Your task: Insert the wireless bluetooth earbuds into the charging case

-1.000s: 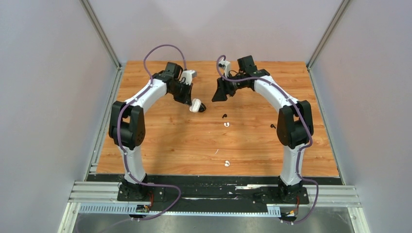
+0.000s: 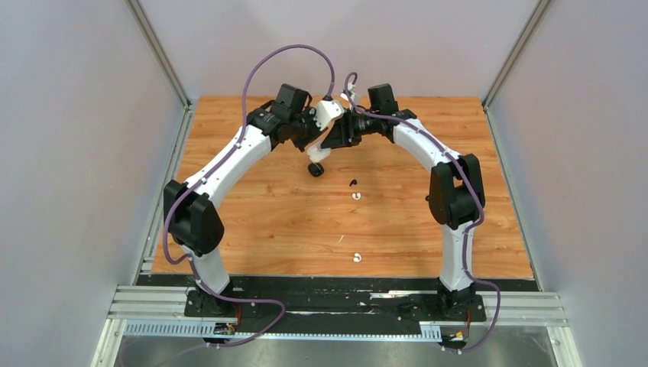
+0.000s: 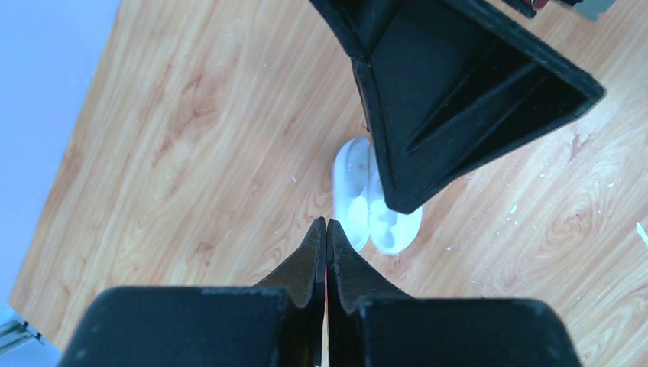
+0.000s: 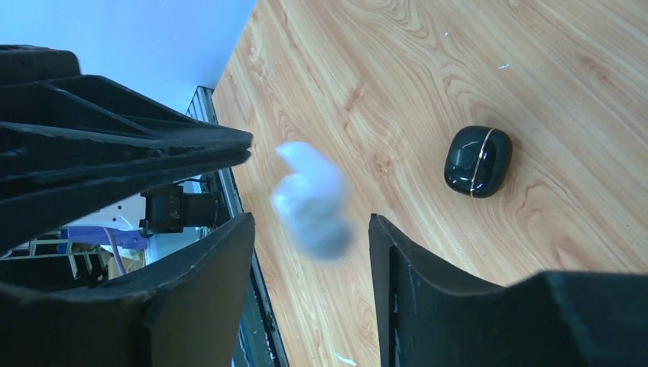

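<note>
A white open charging case (image 2: 319, 153) hangs below the two wrists; in the left wrist view the case (image 3: 354, 191) shows two earbud wells, partly behind the right gripper, and in the right wrist view the case (image 4: 312, 206) is blurred. My left gripper is shut, its tips at the case's lower end in that view. My right gripper is part open, with the case seen beyond and between its fingertips. Small white earbuds (image 2: 356, 196) (image 2: 357, 257) and a dark earbud (image 2: 353, 182) lie on the table.
A black case (image 4: 477, 162) lies on the wooden table (image 2: 397, 229) below the grippers. Another small dark piece (image 2: 427, 198) lies to the right. The front and middle of the table are mostly clear.
My left arm has risen and moved toward the back right, and the white case with it. The right wrist has shifted slightly, and the two wrists now meet above the black case.
</note>
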